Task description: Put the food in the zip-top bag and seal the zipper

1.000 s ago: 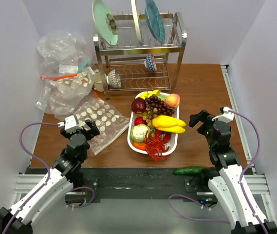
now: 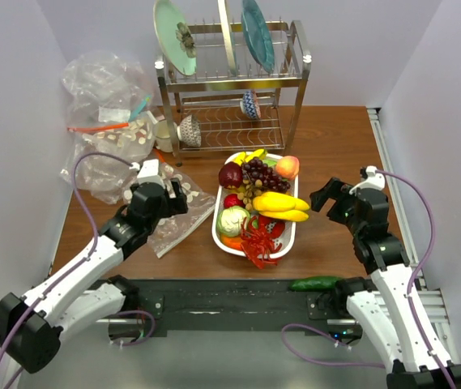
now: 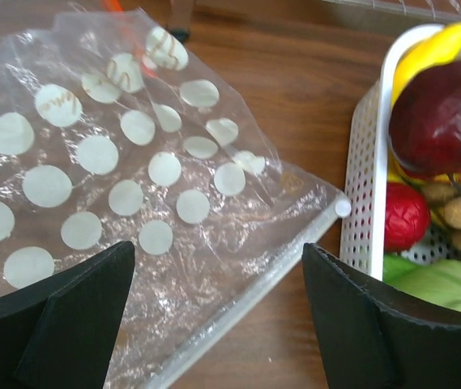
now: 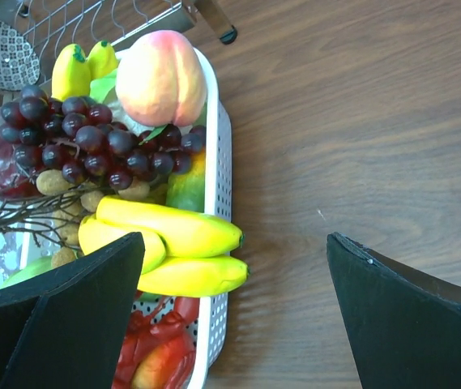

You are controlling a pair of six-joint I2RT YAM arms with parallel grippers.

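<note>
A clear dotted zip top bag lies flat on the table left of a white perforated basket. The basket is full of food: bananas, grapes, a peach, a red lobster, a cauliflower and more. My left gripper hovers over the bag, open, with nothing between its fingers. My right gripper is open and empty above the table, just right of the basket by the bananas.
A metal dish rack with plates and cups stands behind the basket. More crumpled bags pile at the back left. A cucumber lies at the front edge. The wood table right of the basket is clear.
My left arm has moved up and right over the dotted bag, nearer the basket. My right gripper has shifted slightly.
</note>
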